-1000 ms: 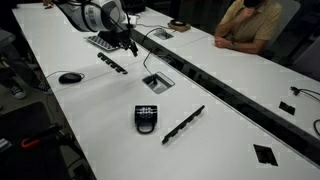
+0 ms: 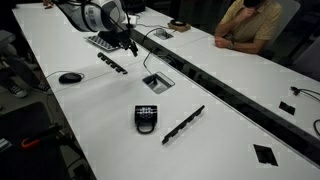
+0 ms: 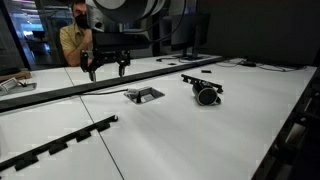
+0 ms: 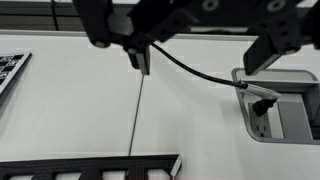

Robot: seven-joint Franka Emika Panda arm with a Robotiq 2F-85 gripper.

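Observation:
My gripper is open above the white table, with nothing between its fingers. In exterior view 2 the gripper [image 3: 107, 72] hangs over the far left part of the table, its two fingers well apart. A black mug [image 2: 146, 113] lies on its side near the middle of the table, far from the gripper; exterior view 2 also shows the mug [image 3: 207, 95]. A black slotted strip [image 4: 90, 166] lies flat at the bottom of the wrist view. On the right there, a cable runs to a recessed metal box [image 4: 285, 121].
Beside the mug lies another black strip [image 2: 182, 124]. A keyboard [image 2: 101, 43] sits near the arm's base, and a dark mouse [image 2: 70, 78] rests at the left edge. Someone [image 2: 245, 25] sits behind the far table. The front of the table is clear.

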